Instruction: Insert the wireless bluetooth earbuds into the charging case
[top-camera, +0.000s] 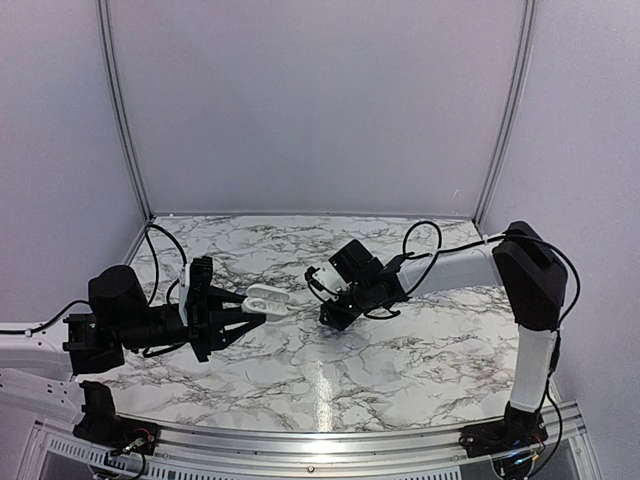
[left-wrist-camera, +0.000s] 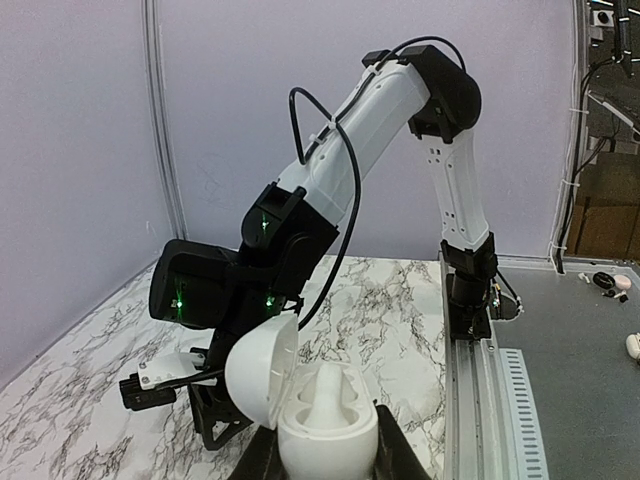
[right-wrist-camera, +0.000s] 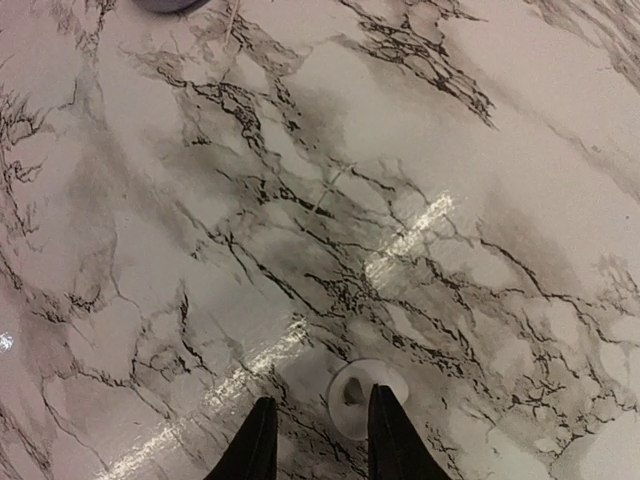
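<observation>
The white charging case is held up at the left with its lid raised, and my left gripper is shut on it. From the left wrist the case body shows a raised middle ridge, its open lid tilted to the left. On the marble table lies a small white earbud, partly behind one finger of my right gripper. That gripper is part open, pointing down, with no object clearly between its fingers. From the top, the right gripper hides the earbud.
Bare marble table surrounds both grippers, with a metal rail along the front edge. A dark rounded edge shows at the top of the right wrist view; what it belongs to is unclear.
</observation>
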